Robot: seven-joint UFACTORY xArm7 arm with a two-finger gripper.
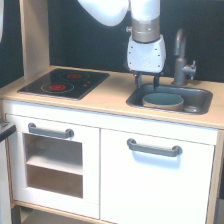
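Observation:
My gripper (pixel 147 82) points down over the left rear part of the sink (pixel 197 103). Its two dark fingers look spread apart, and I see nothing between them. Inside the basin sits a round grey-green pan or bowl (pixel 163 101), a little below and to the right of the fingertips. The fingers appear to be clear of it, though the exact gap is hard to judge at this size.
Behind the sink rises a dark faucet (pixel 180 58), close to the right of my hand. A black cooktop (pixel 64 83) lies on the left of the wooden counter (pixel 112 93). Below are an oven door (pixel 55 160) and a white cupboard door (pixel 150 180), both with dark handles.

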